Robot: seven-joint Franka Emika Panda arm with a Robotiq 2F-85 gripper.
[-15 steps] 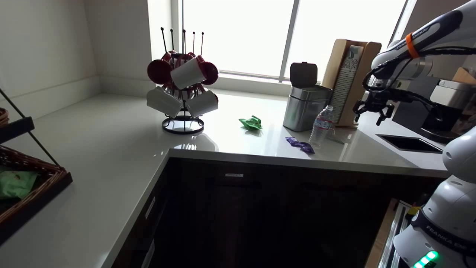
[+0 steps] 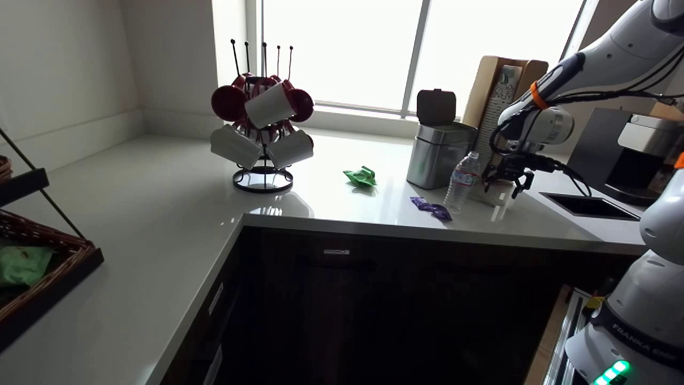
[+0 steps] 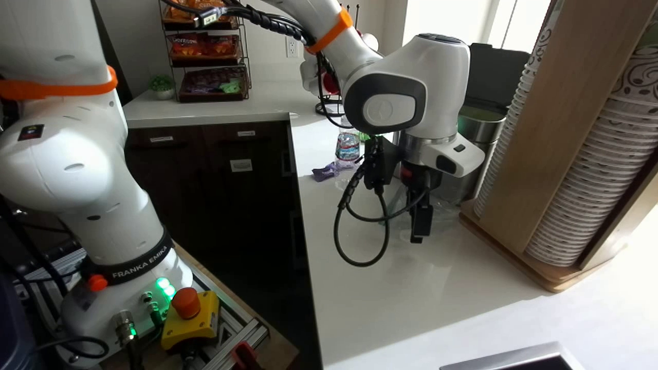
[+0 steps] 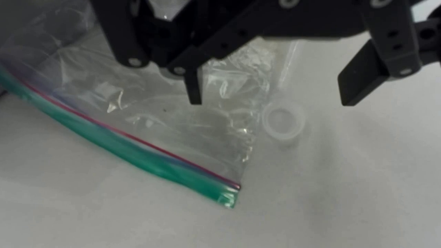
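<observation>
My gripper is open above the counter, its two fingers wide apart with nothing held between them. Below it in the wrist view lies a clear plastic zip bag [image 4: 173, 120] with a green and red seal strip [image 4: 144, 159]. A small translucent ring-shaped piece [image 4: 284, 120] sits at the bag's right edge, beneath the gap between the fingers; whether it is in the bag or beside it I cannot tell. From outside, the gripper [image 2: 507, 183] is low, just right of a clear water bottle [image 2: 463, 179]. A purple wrapper [image 2: 430, 207] lies left of the bottle.
Behind the bottle stands a steel bin [image 2: 434, 154] with its lid up. A tall wooden cup holder [image 3: 524, 160] rises close beside the gripper. Farther left are a green packet [image 2: 360, 176] and a mug rack [image 2: 263, 183]. The counter in front of the cup holder has a clear plastic zip bag on it.
The arm has moved left and down, bringing my gripper from in front of the coffee machine to low over the counter beside the bottle. The counter objects have stayed put.
</observation>
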